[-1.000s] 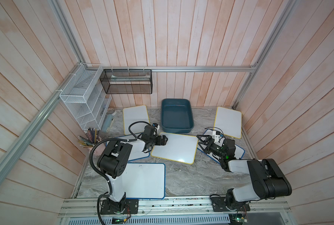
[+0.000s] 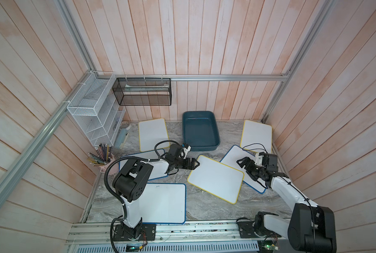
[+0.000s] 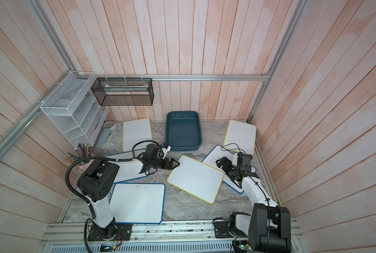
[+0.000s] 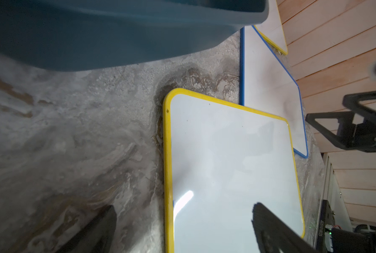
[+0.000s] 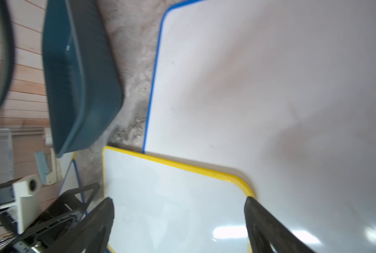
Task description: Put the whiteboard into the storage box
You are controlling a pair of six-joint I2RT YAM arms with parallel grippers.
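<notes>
In the middle of the table lies a yellow-edged whiteboard, flat and tilted at an angle, its right end resting over a blue-edged whiteboard. Behind them stands the dark teal storage box, empty inside. My left gripper hangs open by the yellow board's upper left corner; in the left wrist view its fingers are wide apart with nothing held. Above the blue-edged board, near the yellow board's right corner, my right gripper is open too, its fingers apart and empty.
More whiteboards lie flat: a yellow-edged one back left, another back right, a blue-edged one front left, and one partly beneath the left arm. A pen holder and wire shelves stand left. Bare tabletop shows front centre.
The middle yellow-edged board has shifted right and forward and turned clockwise. My left gripper moved right and slightly forward; the right arm swung, its gripper now further right. The box shifted slightly.
</notes>
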